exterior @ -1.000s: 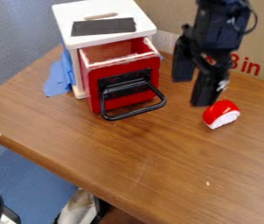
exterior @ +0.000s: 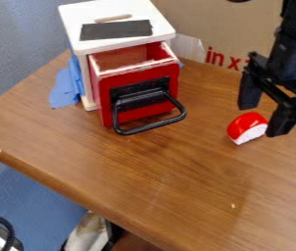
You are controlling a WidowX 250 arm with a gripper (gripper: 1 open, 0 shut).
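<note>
My gripper (exterior: 265,106) hangs at the right, open, its two dark fingers apart above and beside a red-and-white object (exterior: 248,126) lying on the wooden table (exterior: 124,191). Nothing shows between the fingers. At the upper left stands a red and white box (exterior: 121,69) with an open-topped compartment and a black handle (exterior: 151,125) on its front.
A dark slab (exterior: 118,29) and a light stick lie on the box's top. Blue tape (exterior: 63,88) is beside it. Cardboard stands behind. The table's left edge drops to a blue floor. The front of the table is clear.
My gripper has moved right from beside the box to over the red-and-white object. The box and that object look unmoved.
</note>
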